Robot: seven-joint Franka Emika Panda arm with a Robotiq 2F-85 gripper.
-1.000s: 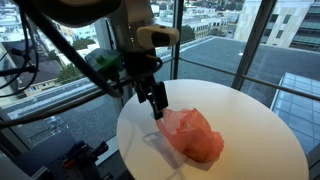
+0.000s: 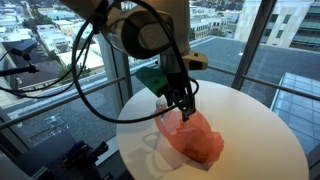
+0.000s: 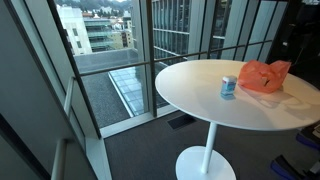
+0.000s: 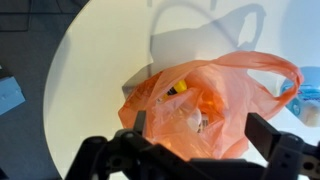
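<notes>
An orange-red plastic bag (image 2: 200, 142) lies crumpled on the white round table (image 2: 255, 130). From above, in the wrist view, its mouth is spread and small yellow and dark items (image 4: 177, 88) show inside the bag (image 4: 190, 128). My gripper hangs over the bag, its fingers (image 4: 262, 132) wide apart with nothing held between them. A blue and white carton (image 3: 228, 87) stands beside the bag (image 3: 263, 76) in the second exterior view. At the right edge of the wrist view, a clear and blue object (image 4: 308, 103) is partly cut off.
Much of the table top (image 3: 190, 80) is bare around the bag. Tall windows (image 2: 225, 55) stand behind it. Dark floor (image 4: 25, 130) lies beyond the table's edge.
In exterior view 1 my gripper has moved to the right, from the bag's left side to a place over the bag. The bag has stayed about where it was.
</notes>
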